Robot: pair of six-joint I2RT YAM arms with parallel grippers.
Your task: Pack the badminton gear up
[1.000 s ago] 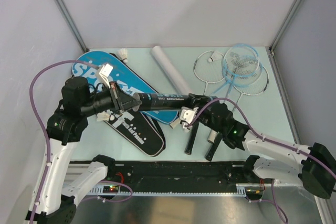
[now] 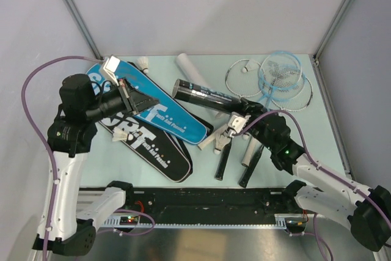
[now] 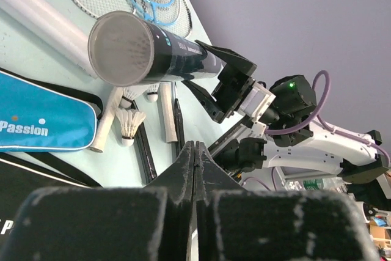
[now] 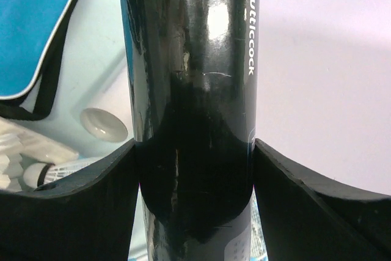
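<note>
A black shuttlecock tube (image 2: 204, 97) hangs tilted above the table, with my right gripper (image 2: 245, 109) shut around its right-hand part. In the right wrist view both fingers press on the tube (image 4: 195, 90). The left wrist view shows the tube's round grey end face (image 3: 121, 49); whether that is a lid or the open inside, I cannot tell. My left gripper (image 2: 155, 100) is shut, apart from the tube and over the blue racket bag (image 2: 177, 117); nothing shows between its fingertips. The black racket bag (image 2: 156, 154) lies partly beneath the blue one.
A white tube (image 2: 190, 70) lies behind the black one. Rackets with blue (image 2: 281, 76) and white (image 2: 227, 80) frames lie at the right. Shuttlecocks are scattered: one at the back (image 2: 143, 62), another between the rackets (image 2: 250, 65), several near the handles (image 3: 129, 123). The table's right front is clear.
My left gripper has drawn back leftward from the tube's end. The right gripper has moved right and slightly back with the tube, whose left end now points up and back.
</note>
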